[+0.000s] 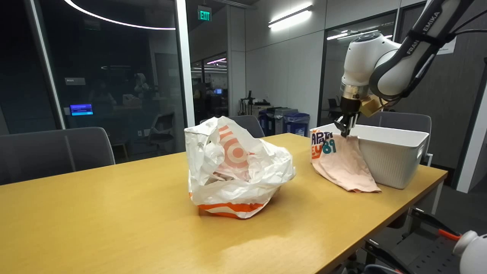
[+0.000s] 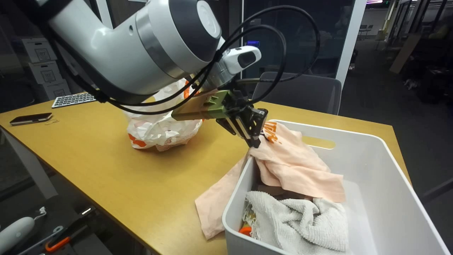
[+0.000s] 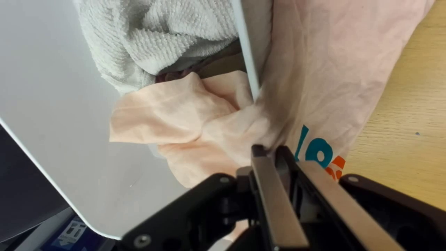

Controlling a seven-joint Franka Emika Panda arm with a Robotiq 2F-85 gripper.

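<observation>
A pink cloth with coloured lettering (image 1: 342, 162) is draped over the rim of a white bin (image 1: 393, 157). Part of it hangs down outside onto the table, and the rest (image 2: 297, 163) lies inside the bin. My gripper (image 1: 345, 134) points down at the rim, its fingers closed together on the cloth. In the wrist view, creases of the pink cloth (image 3: 234, 125) gather up at the fingertips of the gripper, with a thin fold pinched there. A white ribbed towel (image 2: 297, 221) rests in the bin beside the pink cloth.
A crumpled white plastic bag (image 1: 237, 169) with red markings stands on the wooden table (image 1: 114, 219), away from the bin. A dark phone (image 2: 31, 119) and a keyboard (image 2: 74, 100) lie at the far end. Bare table surrounds the bag.
</observation>
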